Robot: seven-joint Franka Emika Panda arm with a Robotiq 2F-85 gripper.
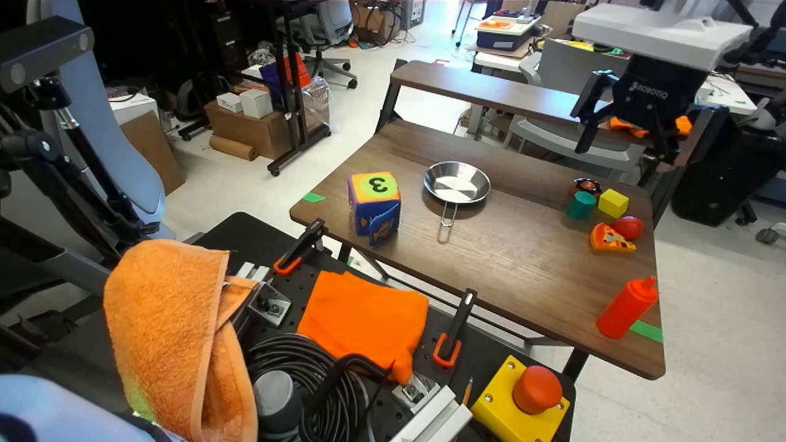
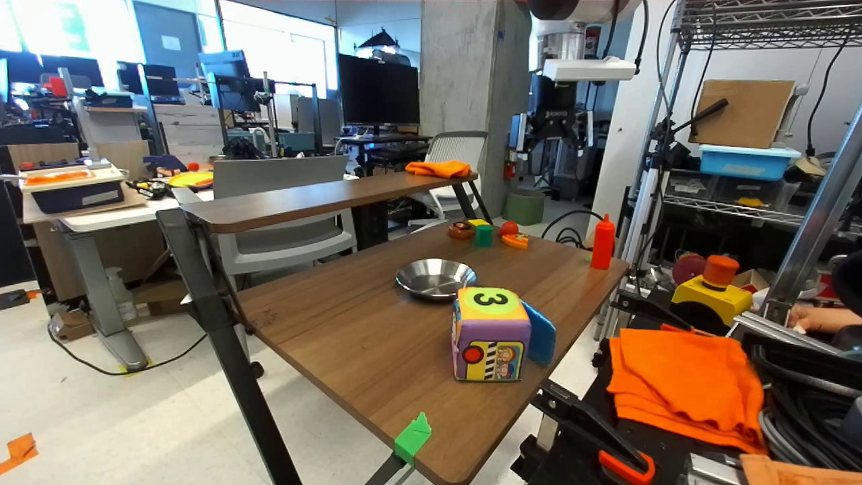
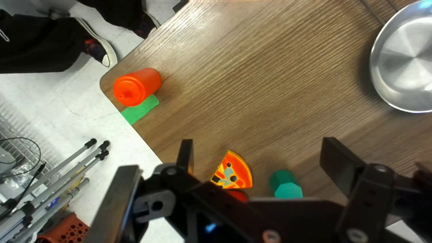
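My gripper (image 1: 626, 147) is open and empty, high above the far right part of the table (image 1: 508, 258). Below it stand a green cylinder-like block (image 1: 581, 205), a yellow cube (image 1: 613, 202), a red ball-like piece (image 1: 628, 228), a toy pizza slice (image 1: 611, 238) and a dark brown round item (image 1: 584, 187). In the wrist view the pizza slice (image 3: 233, 172) and green block (image 3: 285, 184) show between the spread fingers, well beneath them; the red piece is mostly hidden by the gripper. A steel pan (image 1: 457, 182) rests mid-table, and a soft cube marked 3 (image 1: 375, 206) sits at the left.
An upright red squeeze bottle (image 1: 627, 307) stands near the table's right front corner. Behind the table runs a raised wooden shelf (image 1: 486, 87) with an orange cloth (image 2: 438, 168) on it. Bare tabletop lies between pan and bottle.
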